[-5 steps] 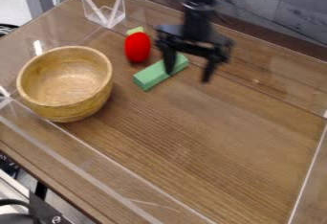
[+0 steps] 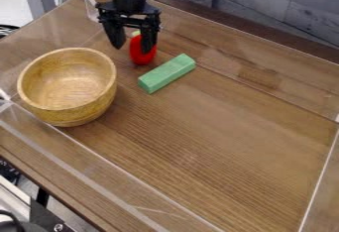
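My black gripper (image 2: 130,30) is at the top centre of the table, its fingers open around or just over a red object (image 2: 143,51), which it partly hides. Right of and below that lies a green block (image 2: 167,72), apart from it. A small pale yellowish piece shows behind the red object, mostly hidden. A large tan bowl (image 2: 65,112) sits at the left.
The wooden table (image 2: 225,147) is bare across its right and lower parts. A clear plastic-looking item is at the top left, partly behind the arm. The table's left edge shows at lower left.
The arm has moved from the right side toward the upper left, over the red object. The red object, green block and bowl look to be in about the same places on the table.
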